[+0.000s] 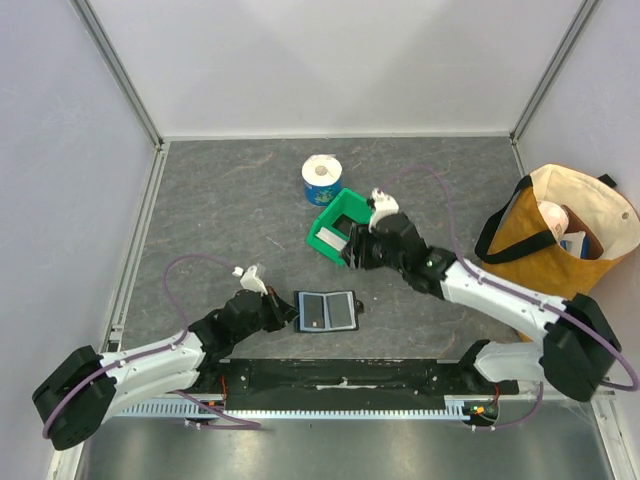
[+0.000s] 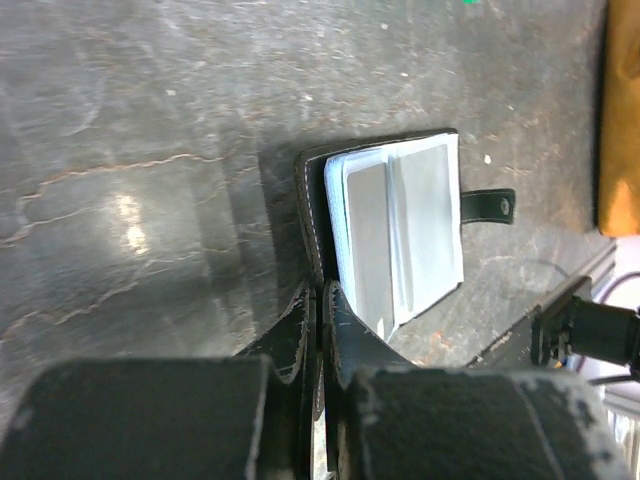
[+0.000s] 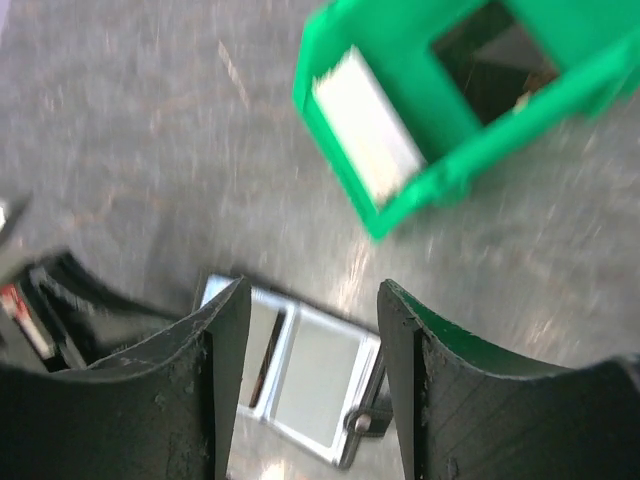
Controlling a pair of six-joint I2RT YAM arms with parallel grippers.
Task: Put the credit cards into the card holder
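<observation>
The open card holder [image 1: 327, 311], dark with clear sleeves and a snap strap, lies flat near the table's front edge. My left gripper is shut on the holder's left edge, its fingers pinching the dark cover. Over the front of the green tray [image 1: 366, 213], my right gripper stands part open with nothing between its fingers. In the right wrist view a white card stack [image 3: 368, 125] lies in the tray's near compartment. A dark card [image 3: 495, 60] shows in the other compartment. Whether the holder's sleeves contain any card is hard to tell.
Behind the tray stands a blue and white roll [image 1: 322, 180]. A yellow bag [image 1: 545, 235] with a black strap fills the right side. The table [image 1: 220, 220] is free at the left and back.
</observation>
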